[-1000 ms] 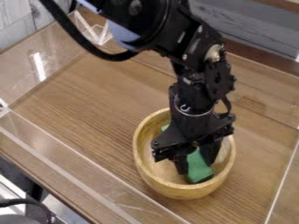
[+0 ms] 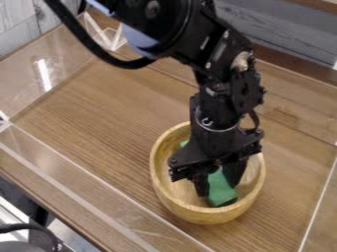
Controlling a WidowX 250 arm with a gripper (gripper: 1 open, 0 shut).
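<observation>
A tan round bowl [image 2: 174, 192] sits on the wooden table [image 2: 93, 118] at the lower middle right. Inside it lies a green object [image 2: 222, 193], partly covered by my black gripper [image 2: 218, 167], which reaches down into the bowl from above. The fingertips are at the green object; whether they grip it is hidden by the gripper's body.
The left and upper middle of the table are bare wood. Clear plastic edging runs along the left and near sides, with black cables at the lower left corner. A raised wooden edge runs along the back right.
</observation>
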